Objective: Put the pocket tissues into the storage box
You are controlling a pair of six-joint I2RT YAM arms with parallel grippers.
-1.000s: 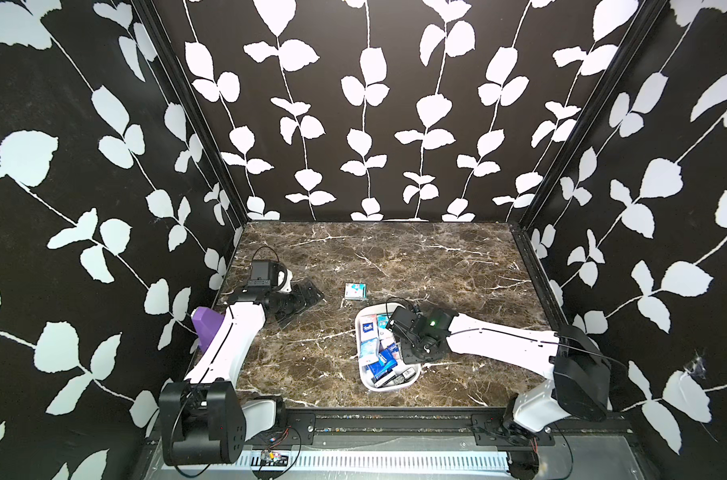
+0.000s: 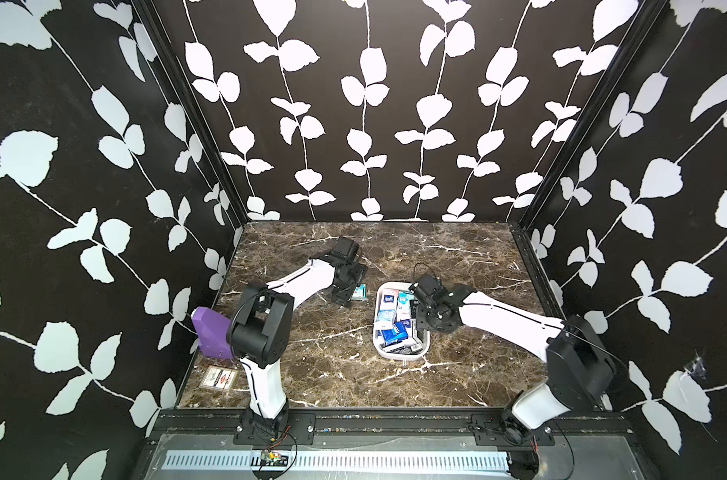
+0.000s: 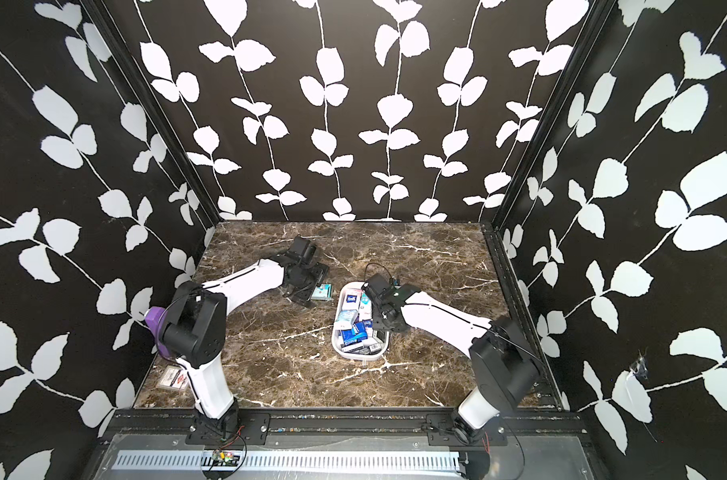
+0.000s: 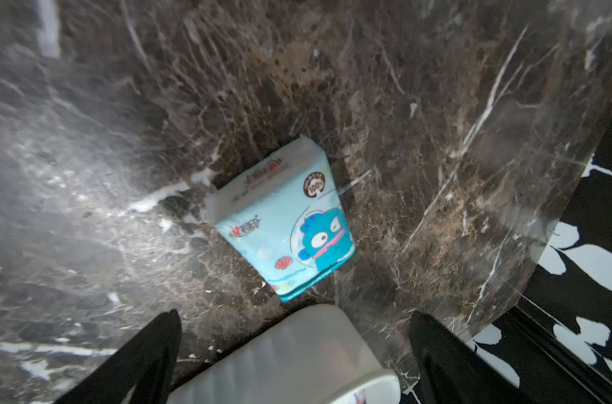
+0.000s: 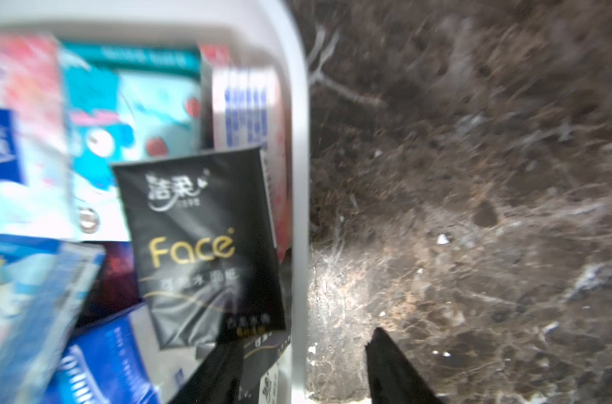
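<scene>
A light-blue tissue pack [image 4: 285,219] with a cartoon character lies on the marble table, next to the white storage box [image 4: 279,363]. My left gripper is open above, nothing between its fingers; the pack is ahead of its fingertips. From the top left view, the left gripper partly hides that pack [image 2: 359,292]. The box [image 2: 402,357] holds several tissue packs, among them a black "Face" pack [image 5: 204,249] and a blue one [image 5: 107,363]. My right gripper is part open at the box's right side, with the wall [image 5: 299,222] between its fingers.
A small white-and-red flat packet [image 2: 217,378] lies at the table's front left, close to the left arm and a purple object [image 2: 212,333]. Bare marble [image 2: 459,248] stretches across the back and along the right.
The left gripper has moved right, over the tissue pack on the table. The box has shifted back and right with the right gripper beside it.
</scene>
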